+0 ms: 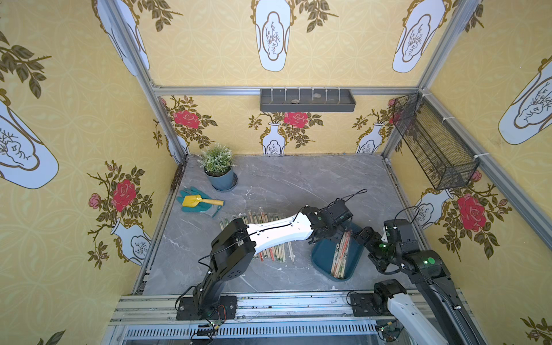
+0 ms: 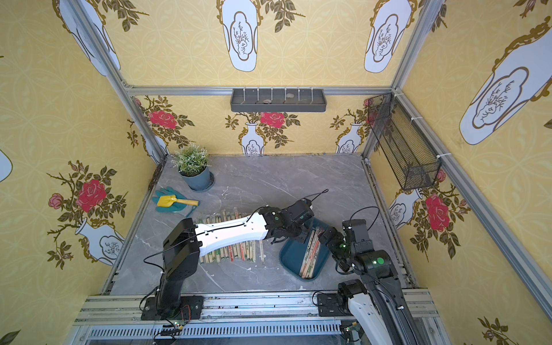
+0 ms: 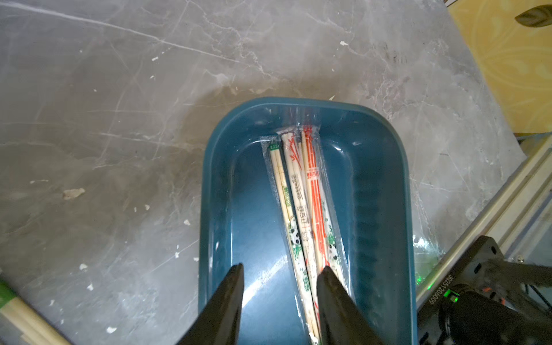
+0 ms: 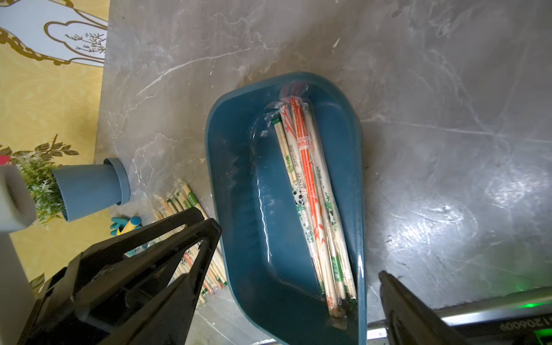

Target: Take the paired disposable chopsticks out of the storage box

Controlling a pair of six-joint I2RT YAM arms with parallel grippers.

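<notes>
The blue storage box (image 3: 247,212) lies on the grey table, holding several plastic-wrapped chopstick pairs. One pair has a red-printed wrapper (image 3: 313,172), and a panda-printed pair (image 3: 287,201) with a green top lies along the left of the bundle. Over the box, my left gripper stands open, one finger (image 3: 227,302) over the bare floor of the box and the other over the bundle, with nothing held. From the right side, my right gripper is also open, its fingers wide apart on either side of the box and the chopsticks (image 4: 313,189) lying between them in view.
A row of several wrapped chopsticks (image 2: 215,253) lies on the table left of the box, partly hidden under the left arm. Farther back are a potted plant (image 1: 221,178) and a yellow trowel (image 1: 192,200). Both grippers are close together around the box. The table's back is clear except at the left.
</notes>
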